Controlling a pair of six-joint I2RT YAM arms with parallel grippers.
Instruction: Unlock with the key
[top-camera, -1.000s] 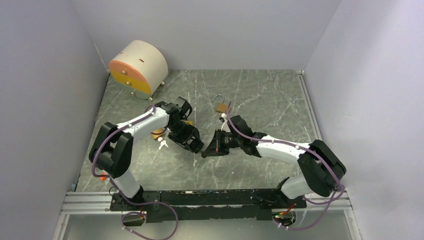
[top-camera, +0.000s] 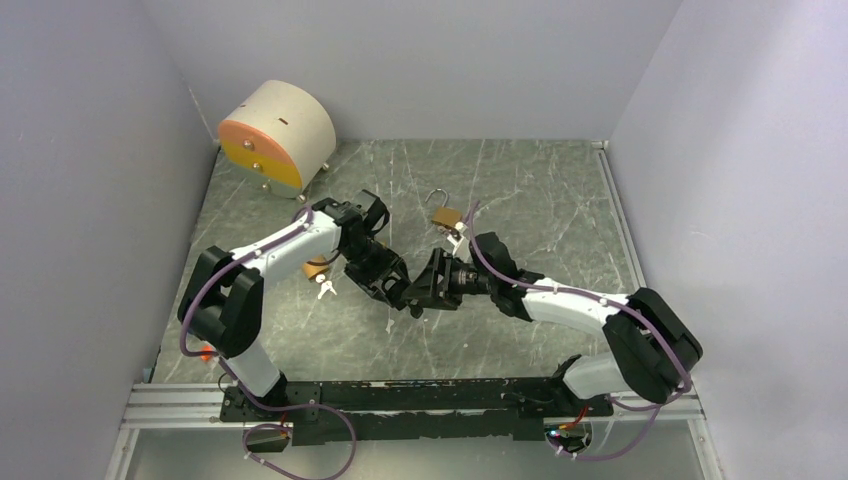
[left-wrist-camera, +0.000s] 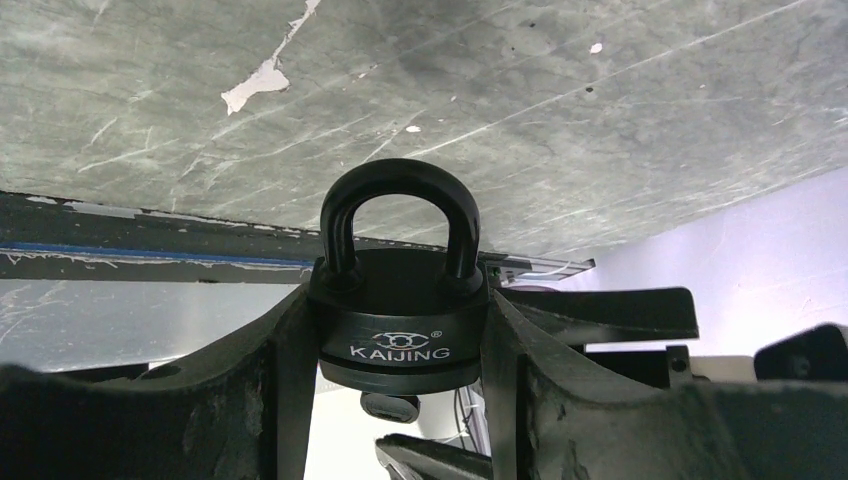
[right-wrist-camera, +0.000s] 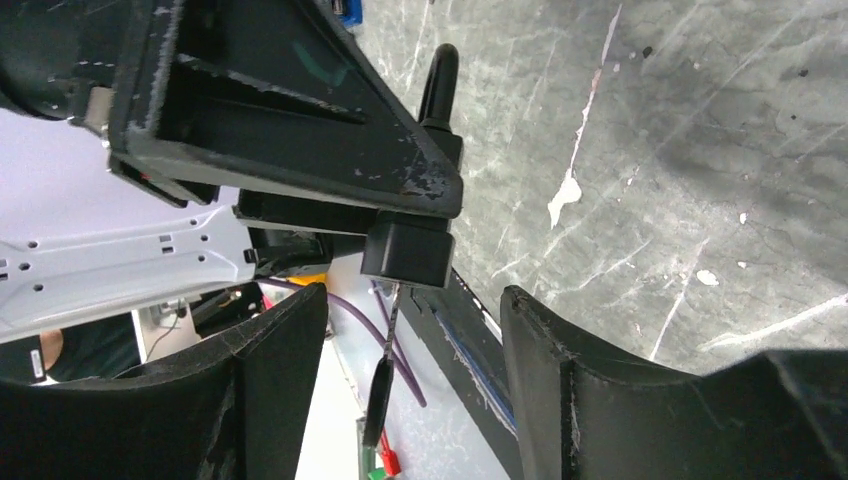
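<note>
A black KAIJING padlock with its shackle up is between the fingers of my left gripper, which grips its body, above the table in the middle. In the right wrist view, a key with a black head hangs from the underside of the padlock. My right gripper stands open around that key, its fingers apart from it, close beside the left gripper.
A brass padlock lies farther back on the grey table. Loose keys lie left of the grippers. A rounded cabinet stands at the back left. The table's right side is clear.
The left gripper has shifted slightly rightward with the padlock.
</note>
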